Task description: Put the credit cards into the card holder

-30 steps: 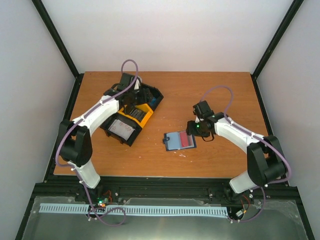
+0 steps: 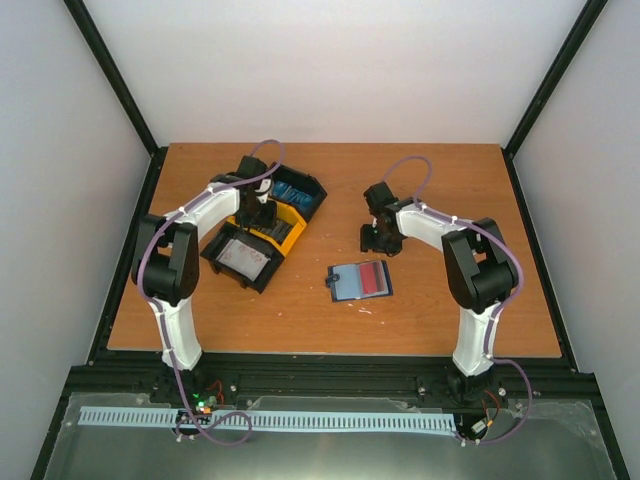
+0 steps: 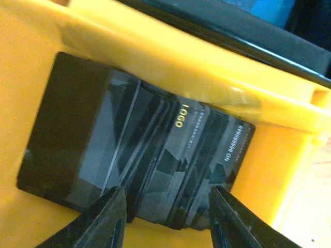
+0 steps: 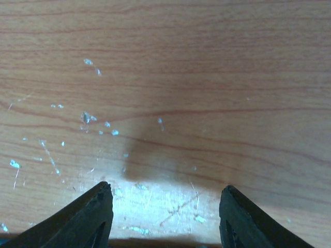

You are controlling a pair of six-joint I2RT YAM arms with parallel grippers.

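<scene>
My left gripper is over the yellow compartment of the sorter, its fingers apart with nothing visible between them, above dark cards marked LOGO. Beside it are a compartment with blue cards and a black one with white cards. The card holder, pale blue with a red part, lies open at centre right. My right gripper is over bare table just above the holder in the top view, fingers apart and empty.
The wooden table is clear at the back right and around the holder. Walls and frame rails border the workspace.
My right gripper has moved left from above the holder to bare table behind it. My left arm has drawn back slightly from the blue compartment to the yellow one.
</scene>
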